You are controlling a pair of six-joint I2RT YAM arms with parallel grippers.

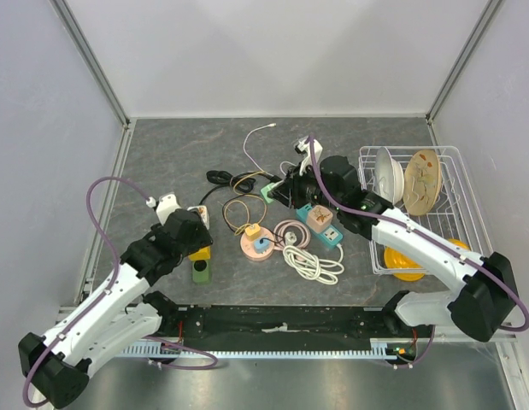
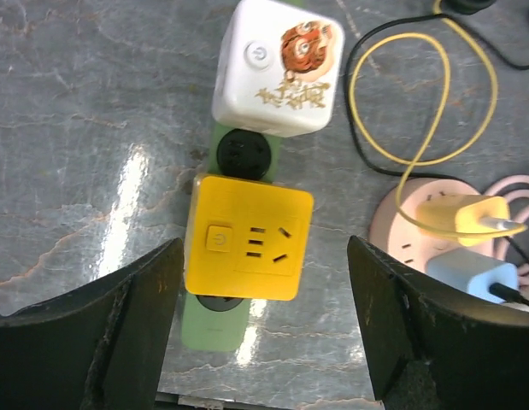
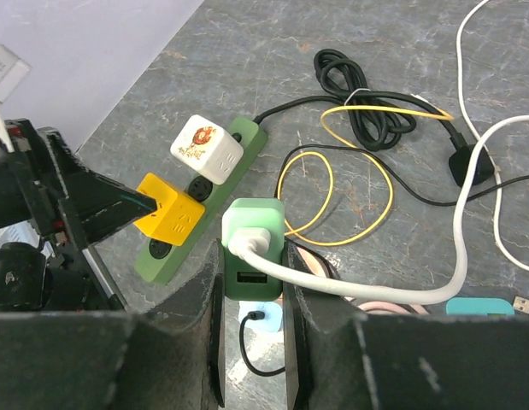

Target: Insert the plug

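My right gripper is shut on a green plug (image 3: 254, 273) with a white cable, held above the mat. My left gripper stands open over a green power strip (image 3: 230, 188). A yellow plug block (image 2: 247, 239) and a white plug block (image 2: 277, 68) sit on that strip, with black round sockets also visible. Right of the strip lies a pink round power strip (image 2: 392, 231) holding a yellow plug (image 2: 452, 209) and a light blue plug (image 2: 469, 273).
A teal power strip (image 1: 328, 237) with a wooden-topped block and coiled white cable (image 1: 315, 266) lie at centre right. A dish rack (image 1: 448, 205) with plates stands on the right. Black cable coils (image 3: 358, 102) lie at the back.
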